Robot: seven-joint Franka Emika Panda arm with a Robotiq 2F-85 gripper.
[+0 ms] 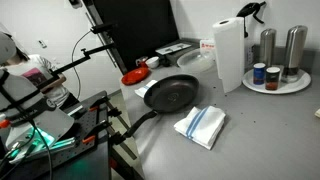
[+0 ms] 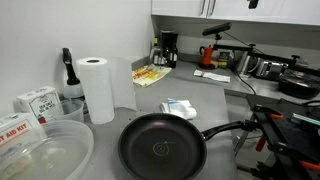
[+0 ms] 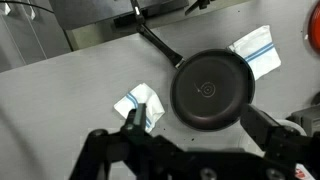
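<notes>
A black frying pan [image 1: 172, 93] lies on the grey counter, its handle [image 1: 137, 126] reaching over the front edge. The pan [image 3: 211, 90] looks empty in the wrist view. Beside it rests a folded white cloth with blue stripes [image 1: 202, 126], also seen behind the pan as a white cloth [image 2: 180, 108] in exterior view 2. Another striped cloth [image 3: 258, 52] lies on the pan's other side. My gripper is open above the counter, its dark fingers wide apart and nothing between them.
A paper towel roll [image 1: 230, 55] stands behind the pan, near a tray of jars and tall shakers [image 1: 294, 50]. Clear plastic bowls [image 2: 48, 152] and a red bowl [image 1: 135, 75] sit farther along. Right of the cloth in exterior view 1, the counter is bare.
</notes>
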